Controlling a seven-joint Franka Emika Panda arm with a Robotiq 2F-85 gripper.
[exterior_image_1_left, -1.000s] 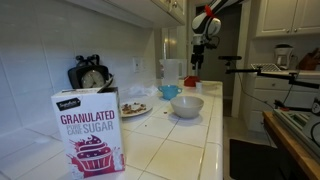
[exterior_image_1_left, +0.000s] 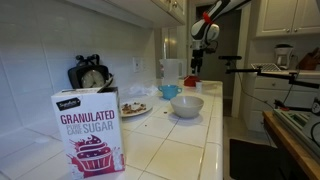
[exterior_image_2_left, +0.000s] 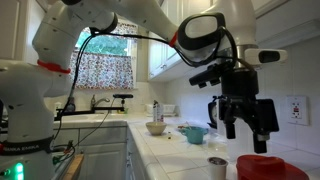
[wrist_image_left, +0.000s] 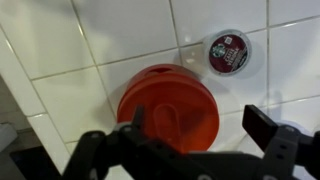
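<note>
My gripper (exterior_image_2_left: 247, 122) is open above the counter, its two dark fingers wide apart with nothing between them. Below it is a round red lidded object (wrist_image_left: 168, 105), which fills the middle of the wrist view and sits at the lower right of exterior view 2 (exterior_image_2_left: 260, 168). A small round item with a dark red label (wrist_image_left: 228, 54) lies on the tiles beside the red object. In exterior view 1 the gripper (exterior_image_1_left: 197, 66) is small, at the far end of the counter.
A pale bowl (exterior_image_1_left: 187, 106), a teal mug (exterior_image_1_left: 169, 91) and a plate of food (exterior_image_1_left: 134, 109) stand along the white tiled counter (exterior_image_1_left: 165, 150). The sugar box (exterior_image_1_left: 92, 135) is at the near end. A small light cup (exterior_image_2_left: 217, 168) stands left of the red object.
</note>
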